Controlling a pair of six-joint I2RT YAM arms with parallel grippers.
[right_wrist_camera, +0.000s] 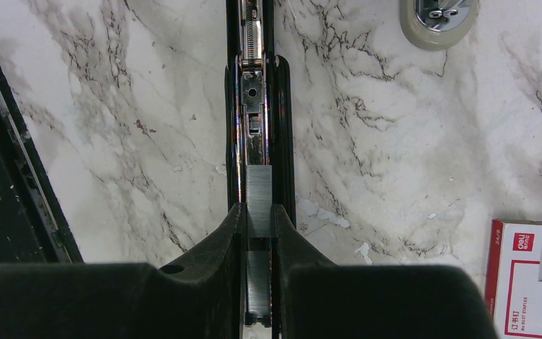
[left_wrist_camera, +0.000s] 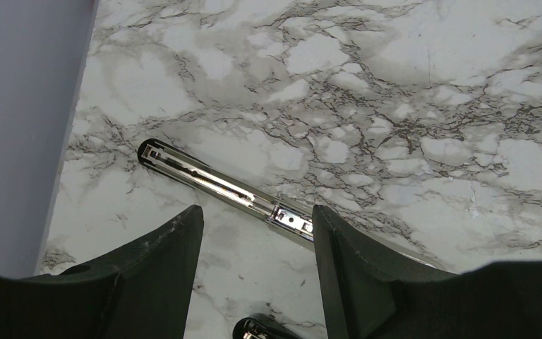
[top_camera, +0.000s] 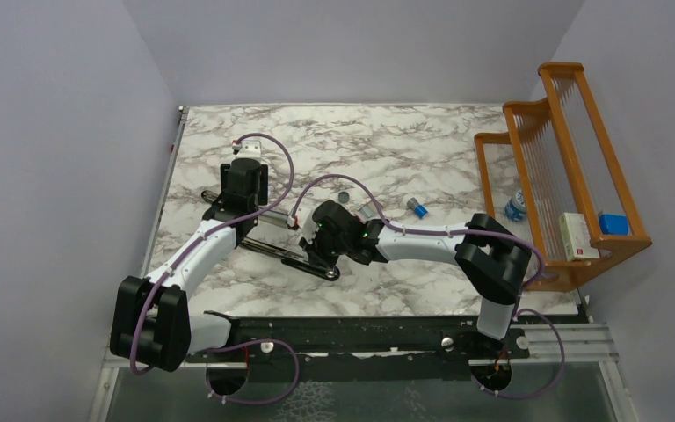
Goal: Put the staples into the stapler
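An opened black stapler [right_wrist_camera: 285, 127] lies lengthwise in the right wrist view, its metal channel facing up. My right gripper is shut on a grey staple strip [right_wrist_camera: 260, 183], low at the channel. Another grey ribbed stretch shows behind the fingertips; whether it is separate, I cannot tell. In the left wrist view, my left gripper stands open with nothing between its fingers. Beyond its tips lies a long metal-channelled stapler part [left_wrist_camera: 212, 182], partly hidden by the right-hand finger. The dark end of another part [left_wrist_camera: 261, 328] shows at the bottom edge.
A red and white staple box [right_wrist_camera: 529, 289] lies to the right in the right wrist view. A small blue item [top_camera: 417, 207] rests mid-table, and a wooden rack [top_camera: 549, 176] stands at the right. The back of the table is clear.
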